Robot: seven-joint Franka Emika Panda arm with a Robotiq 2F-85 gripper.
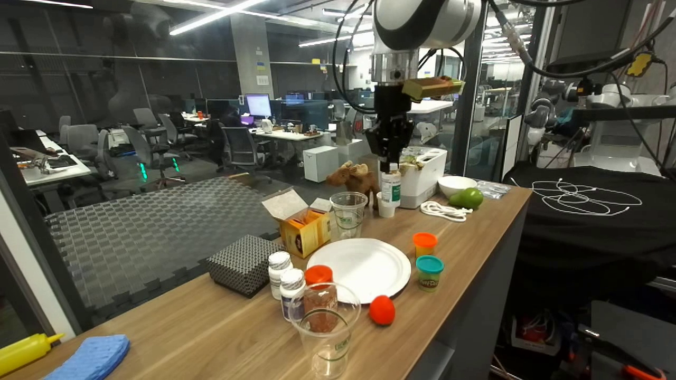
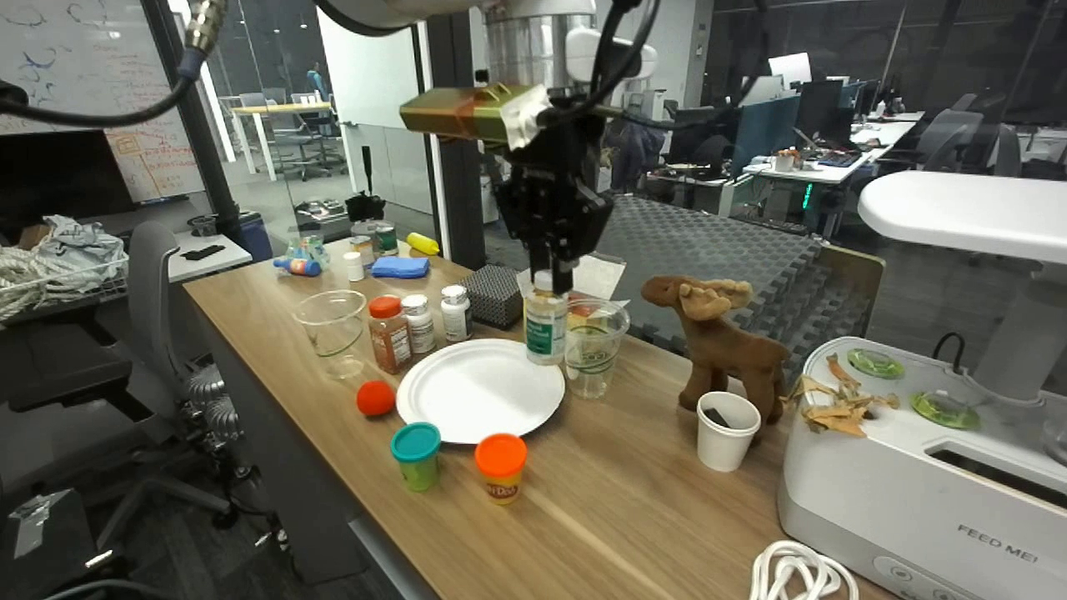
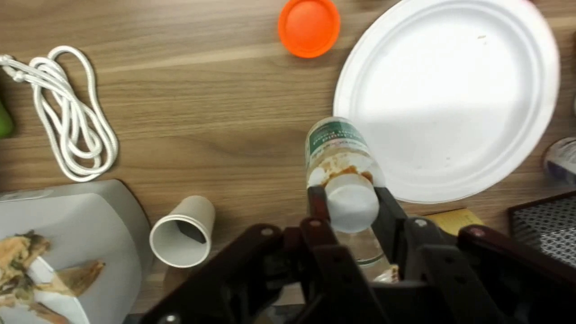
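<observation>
A small clear bottle with a white cap and a green-and-white label (image 1: 391, 189) hangs upright above the table, gripped near its cap. My gripper is shut on this bottle (image 3: 339, 141), one finger on each side of the white cap. In the second exterior view the bottle (image 2: 546, 328) appears in front of the clear plastic cup (image 2: 592, 362) and beside the white plate (image 2: 480, 392). From the wrist, the bottle's base overlaps the near edge of the plate (image 3: 459, 102), and a clear cup lies partly hidden beneath the fingers.
A white paper cup (image 2: 728, 430), a toy moose (image 2: 722, 335) and a white planter (image 2: 900, 480) stand nearby. Orange-lidded (image 2: 501, 468) and teal-lidded (image 2: 416, 456) tubs sit at the table's front. An open tea box (image 1: 305, 228) is close to the clear cup. Bare wood lies between the rope (image 3: 75, 119) and plate.
</observation>
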